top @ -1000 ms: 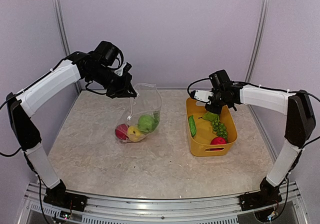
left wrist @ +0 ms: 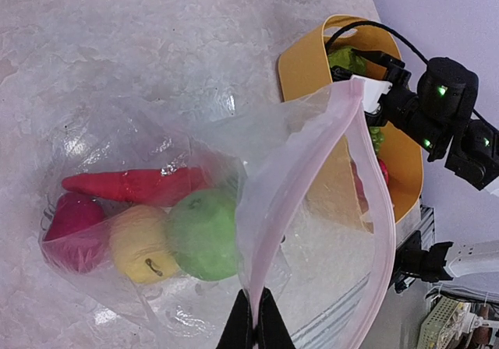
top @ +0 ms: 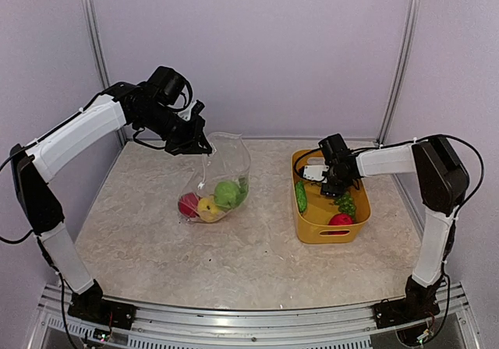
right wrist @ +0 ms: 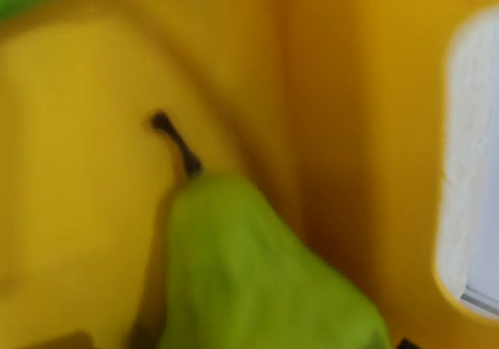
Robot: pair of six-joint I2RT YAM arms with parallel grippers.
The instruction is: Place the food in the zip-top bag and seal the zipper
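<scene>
The clear zip top bag hangs upright with its mouth spread. My left gripper is shut on the bag's pinkish rim. Inside the bag lie a red pepper-like piece, a dark red fruit, a yellow fruit and a round green one. Over at the yellow bin, my right gripper reaches down, open. Close under the right wrist camera is a green pear, stem up and blurred; only dark slivers of the fingers show beside it.
Also in the bin are a green cucumber, green grapes and a red fruit. The bin's walls stand close around the right gripper. Bare table lies in front of the bag and between it and the bin.
My right gripper has lowered into the bin over the green pear, which it now covers in the top view. The left arm has barely shifted, and the bag keeps its place.
</scene>
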